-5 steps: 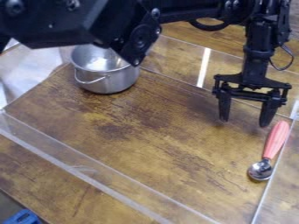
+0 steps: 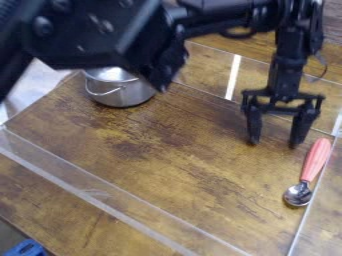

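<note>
My gripper (image 2: 277, 131) is open, its black fingers low over the wooden table at the right, with nothing visible between them. A spoon with a pink handle (image 2: 315, 162) lies just right of and below it, its steel bowl toward the front. A steel pot (image 2: 122, 94) stands at the upper left, partly hidden by the dark arm.
The middle and front of the wooden table (image 2: 147, 170) are clear, with strips of clear tape across it. A blue object (image 2: 22, 248) shows at the bottom left corner.
About a second ago the gripper stood slightly higher and to the right; it has moved down and left. The arm above has shifted, now blurred. Spoon and pot have not moved.
</note>
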